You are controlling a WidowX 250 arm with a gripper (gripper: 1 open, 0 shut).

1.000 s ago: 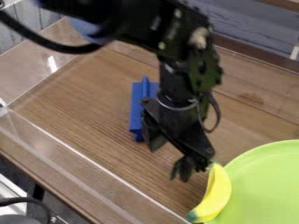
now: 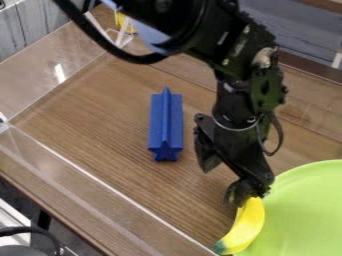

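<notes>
My black gripper (image 2: 230, 170) is at the centre right, angled down, its lower fingers at the upper end of a yellow banana (image 2: 243, 228). Whether they are closed on it cannot be told. The banana lies along the left rim of a green plate (image 2: 301, 225) at the lower right.
A blue ridged bar (image 2: 166, 125) stands out on the wooden surface (image 2: 100, 125) left of my gripper. Clear low walls edge the surface at the left. The middle left is free. A cable and other dark items are at the lower left corner.
My gripper has moved right, away from the blue bar, which is now fully in view, and its fingers have come to the banana's upper end.
</notes>
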